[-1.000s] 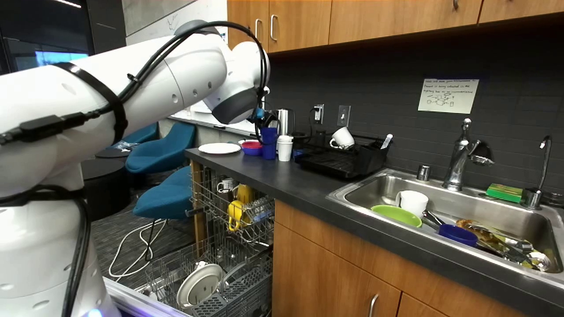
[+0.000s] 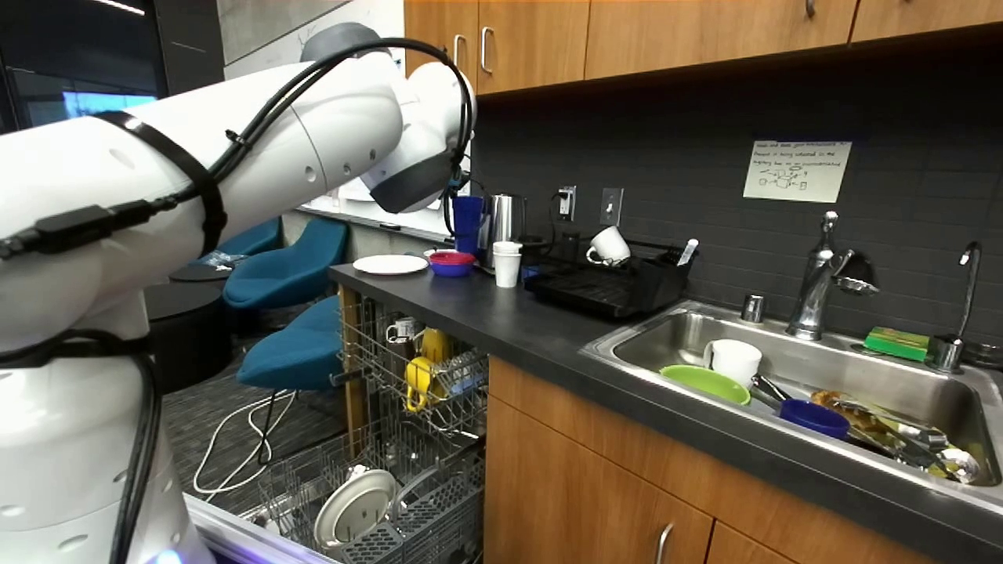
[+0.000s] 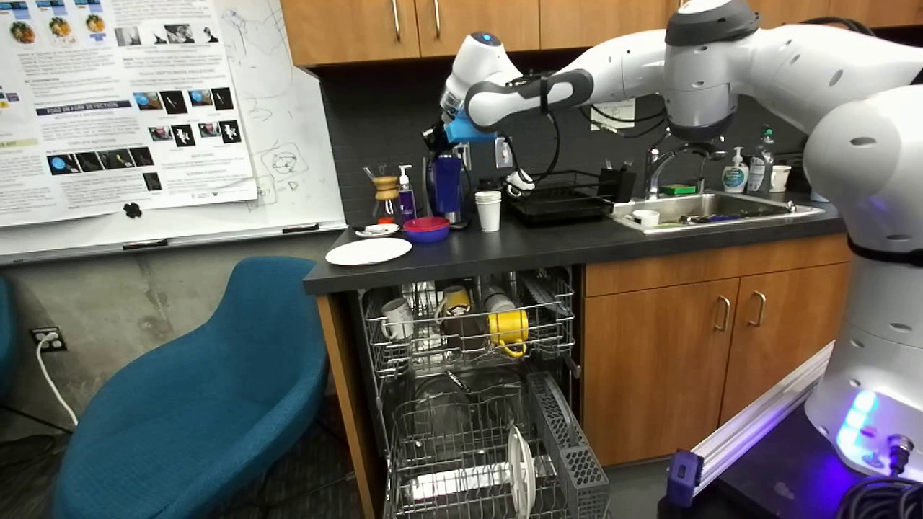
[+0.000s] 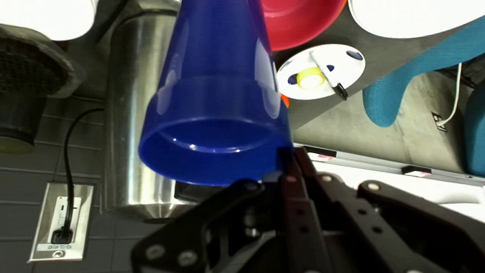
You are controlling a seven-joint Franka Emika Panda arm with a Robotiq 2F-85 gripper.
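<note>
A tall blue cup (image 4: 213,104) fills the middle of the wrist view, its open mouth facing the camera. My gripper is shut on its rim, one wall pinched at the fingertips. Exterior view 1 has the cup (image 2: 467,222) raised above the counter, below the arm's end. Exterior view 2 also shows the cup (image 3: 447,183) hanging under my gripper (image 3: 438,143), in front of the steel kettle. The arm's end mostly hides the fingers in exterior view 1.
Close to the cup are a steel kettle (image 2: 508,215), stacked white cups (image 2: 507,267) and a red-and-blue bowl pair (image 2: 452,266). A white plate (image 2: 389,265) lies at the counter's left end. Below, the dishwasher's upper rack (image 3: 467,333) and lower rack stand pulled out.
The blue cup has risen from the counter beside the white cups and shifted slightly left in exterior view 1, moving with my gripper. The other dishes have stayed put.
</note>
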